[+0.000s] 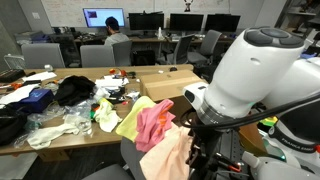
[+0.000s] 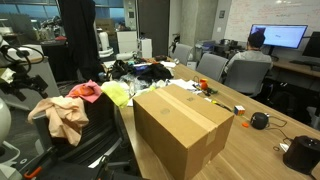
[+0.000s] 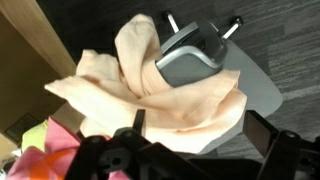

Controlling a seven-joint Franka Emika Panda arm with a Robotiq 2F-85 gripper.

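A peach cloth hangs draped on a grey chair beside a pink cloth and a yellow cloth. In the wrist view the peach cloth lies crumpled around the chair's grey armrest, with the pink cloth at lower left. My gripper is open, its two dark fingers well apart at the lower edge of that view. The cloth shows beyond and between them, and nothing is gripped. Exterior view 2 has the peach cloth at lower left; I cannot make out the fingers there.
A large cardboard box stands on the wooden table next to the chair. Clothes and small items clutter the table's far part. A person sits at a desk behind.
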